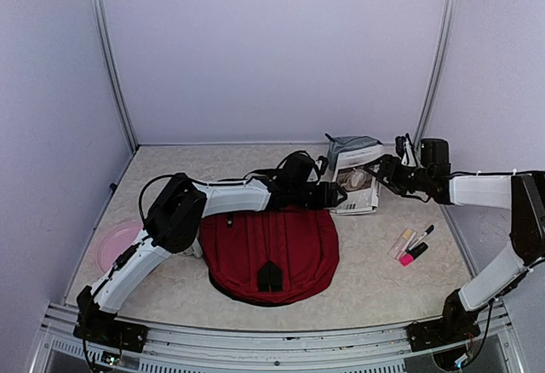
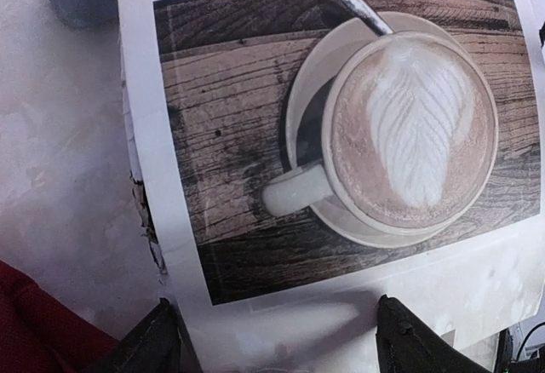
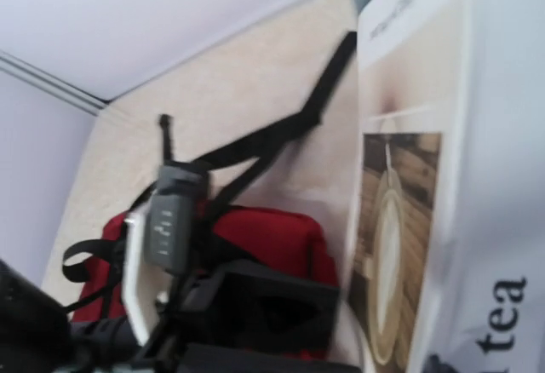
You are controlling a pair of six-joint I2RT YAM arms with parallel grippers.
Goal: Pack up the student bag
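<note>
A book (image 1: 362, 203) with a coffee-cup picture on its cover (image 2: 243, 126) stands between my two grippers, right of the red backpack (image 1: 272, 254). My left gripper (image 1: 339, 194) is at its left lower part; in the left wrist view the fingers (image 2: 152, 343) stand wide apart over the white lower margin, so it is open. At the book's upper right edge is my right gripper (image 1: 381, 170). The right wrist view shows the cover (image 3: 400, 245) steeply tilted and close, but that gripper's fingers are hidden, so its hold cannot be told.
A grey pouch (image 1: 341, 143) lies behind the book. Several pens and markers (image 1: 411, 245) are at the right, with bare table in front of them. A pink plate (image 1: 115, 245) sits at far left, partly behind the left arm.
</note>
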